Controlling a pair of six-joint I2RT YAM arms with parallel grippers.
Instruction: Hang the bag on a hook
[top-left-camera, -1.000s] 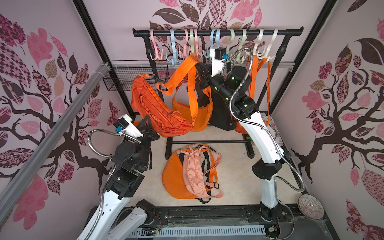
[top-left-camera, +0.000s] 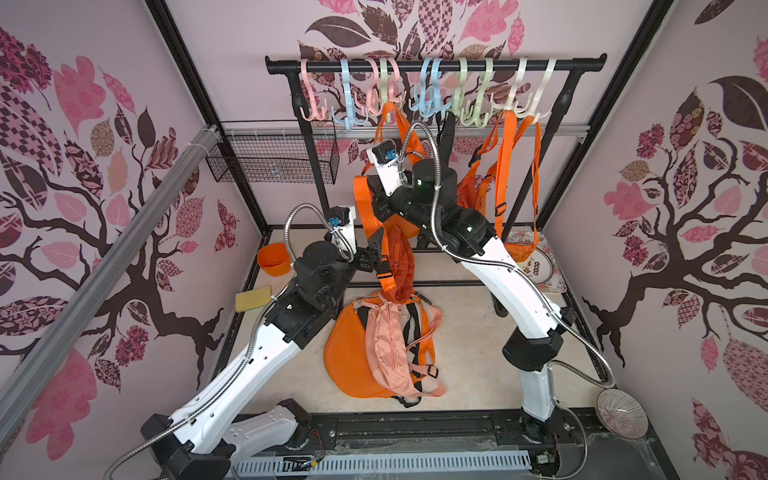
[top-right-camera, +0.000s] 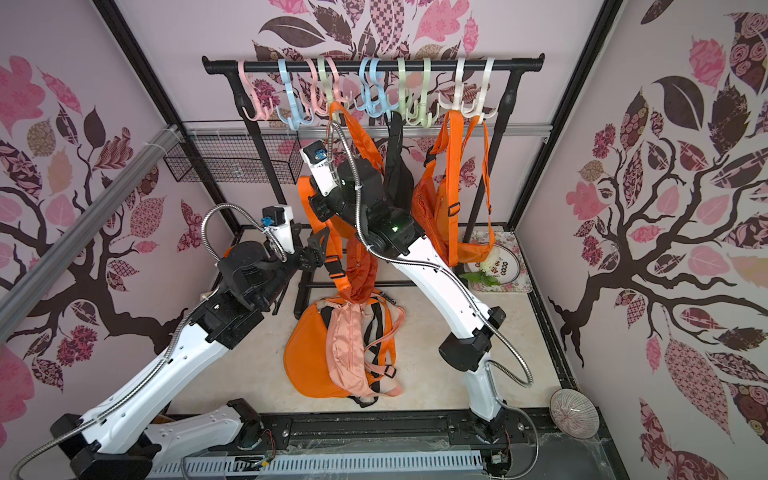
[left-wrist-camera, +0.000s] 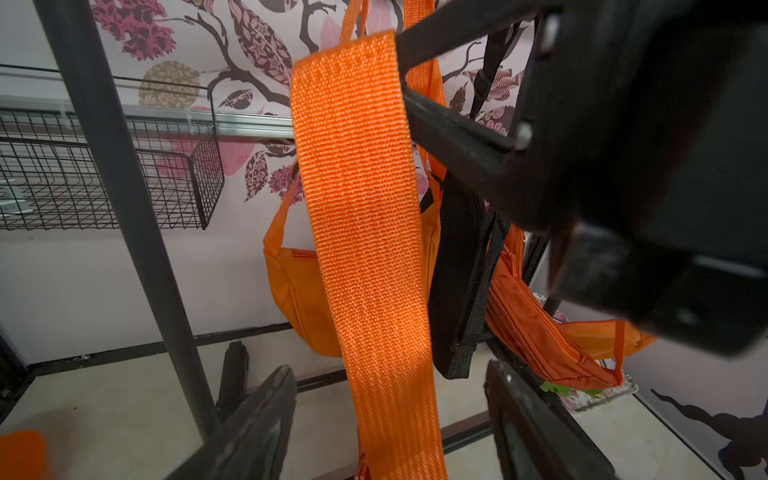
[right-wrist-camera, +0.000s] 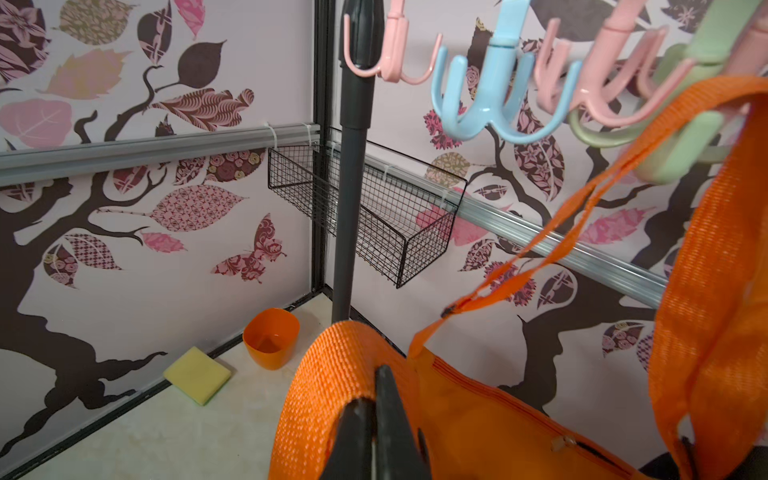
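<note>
My right gripper is shut on the orange webbing strap (left-wrist-camera: 364, 240) of a red-orange bag (top-left-camera: 401, 268), the strap folding over its fingertips. The bag hangs below, above the floor. My left gripper (top-left-camera: 374, 249) is open at the hanging strap, lower than the right gripper. In the left wrist view the strap runs down between the left fingers, with room at both sides. Colored hooks line the rack's bar, including an outer pink hook (right-wrist-camera: 393, 48) and a blue hook (right-wrist-camera: 492, 88); both look empty.
An orange bag (left-wrist-camera: 304, 296), a black bag (left-wrist-camera: 460, 272) and another orange bag (top-right-camera: 432, 204) hang from the rack. More bags (top-left-camera: 352, 352) lie on the floor. A wire basket (right-wrist-camera: 384, 216) is at the back left, with an orange bowl (right-wrist-camera: 270, 337) and a yellow sponge (right-wrist-camera: 197, 374) below.
The right gripper has come down and left with the strap, and the bag has swung lower toward the middle. My left gripper has moved up and right to the strap.
</note>
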